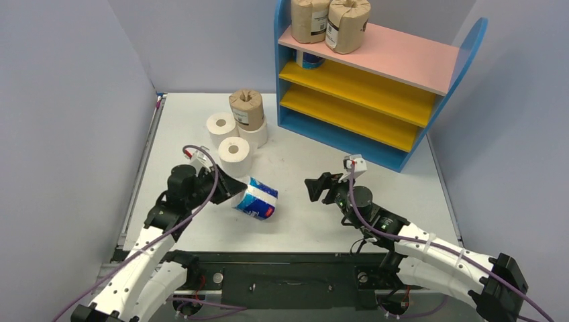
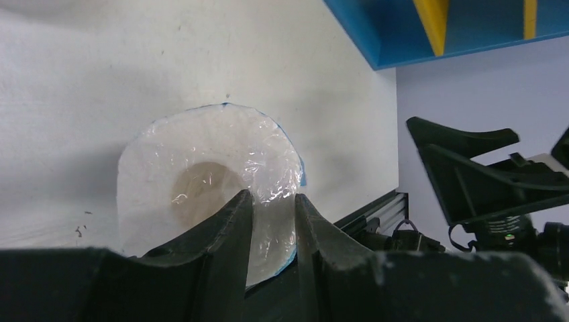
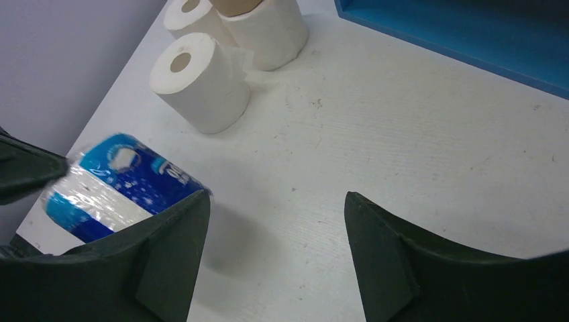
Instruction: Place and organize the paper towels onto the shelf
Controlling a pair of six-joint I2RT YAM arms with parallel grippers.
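A blue-and-white wrapped roll [image 1: 257,199] is tilted in the air over the left half of the table. My left gripper is shut on the clear wrap at its end, and the core hole shows beside the fingers. In the right wrist view the roll's printed side [image 3: 127,181] faces my right gripper, which stands open and empty to its right. The shelf [image 1: 355,94] at the back has a pink top with two brown-wrapped rolls [image 1: 347,25] at its left end. A blue roll [image 1: 309,60] sits on the tier below.
White rolls [image 1: 235,153] stand at the back left of the table, one with a brown-wrapped roll [image 1: 246,109] on top. Both yellow tiers [image 1: 355,90] look bare toward the right. The table [image 1: 302,228] is clear between the arms and before the shelf.
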